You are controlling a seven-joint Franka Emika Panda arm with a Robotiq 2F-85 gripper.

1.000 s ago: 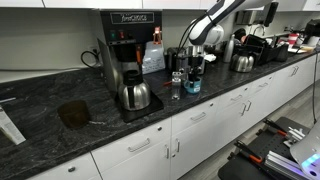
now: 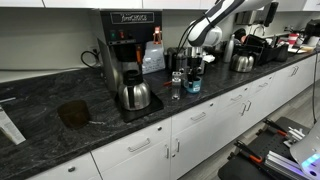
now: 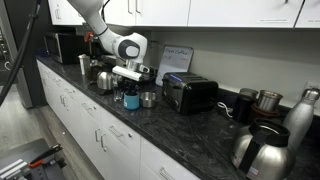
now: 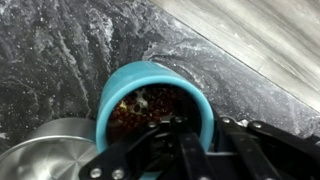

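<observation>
A light blue cup (image 4: 150,75) on the dark counter holds small dark red and brown bits, seen from above in the wrist view. My gripper reaches over the cup's mouth, its fingertips against the dark interior; whether they touch the contents cannot be told. Nothing shows between the fingers, which look shut. Exterior view 1 has the blue cup (image 2: 193,86) under the white arm, near the counter's front edge. From the other side, the cup (image 3: 132,91) again stands below my gripper (image 3: 127,74).
Beside the cup is a steel bowl (image 4: 45,155). A clear container (image 2: 176,86) stands nearby, with a coffee maker (image 2: 122,50) and steel carafe (image 2: 134,94) farther left. A black toaster (image 3: 188,93) sits behind. The counter's front edge runs close to the cup.
</observation>
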